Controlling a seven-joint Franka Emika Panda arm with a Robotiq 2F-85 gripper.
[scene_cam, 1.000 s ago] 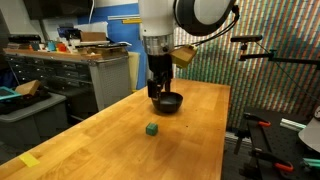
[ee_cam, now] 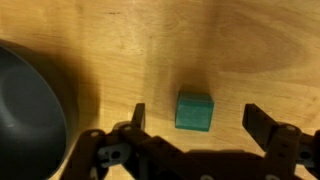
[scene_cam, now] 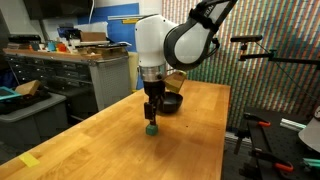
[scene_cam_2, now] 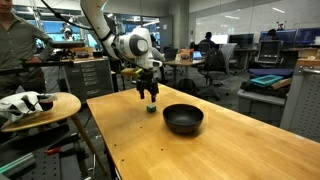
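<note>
A small green block rests on the wooden table, lying between the open fingers in the wrist view and a little ahead of the palm. My gripper points straight down just above the block in the first exterior view, fingers apart and empty. From the second exterior view, the gripper is over the block too. A black bowl stands on the table near the block; only part of the bowl enters the wrist view, at the left.
The wooden table is mostly bare around the block. A strip of yellow tape marks its near left part. In the first exterior view the bowl is partly behind the arm.
Over the last second the arm has come down, bringing the gripper from well above the table to just over the green block. The block and bowl have stayed put.
</note>
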